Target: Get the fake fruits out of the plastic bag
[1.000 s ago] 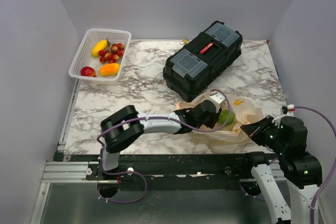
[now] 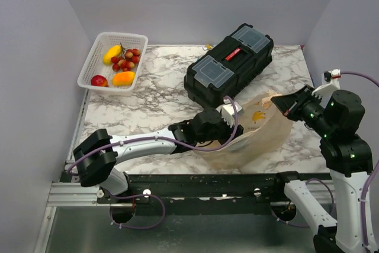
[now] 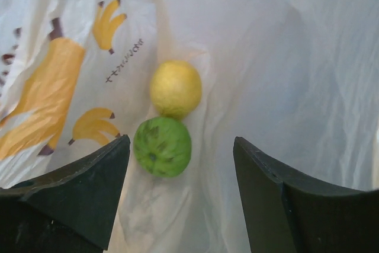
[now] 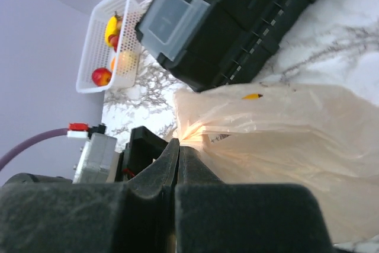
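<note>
The pale plastic bag [image 2: 263,140] hangs stretched above the front right of the table. Its upper edge is pinched by my right gripper, which is shut with the film bunched at its fingertips. At the bag's mouth stands my left gripper, its fingers apart and nothing held. Inside, in the left wrist view, a green round fruit [image 3: 162,147] shows between and beyond the fingertips, touching a yellow round fruit [image 3: 176,89] behind it. From the top view, the bag's wall hides both fruits.
A white basket [image 2: 84,74] with a red fruit [image 2: 99,80], an orange one [image 2: 124,78] and others stands at the back left. The black toolbox [image 2: 228,63] lies close behind the bag. Bare marble tabletop [image 2: 163,81] shows between basket and toolbox.
The right gripper has risen with the bag's edge, pulling the bag up and taut. My left arm has shifted left. The green fruit seen in the bag from above is now hidden there.
</note>
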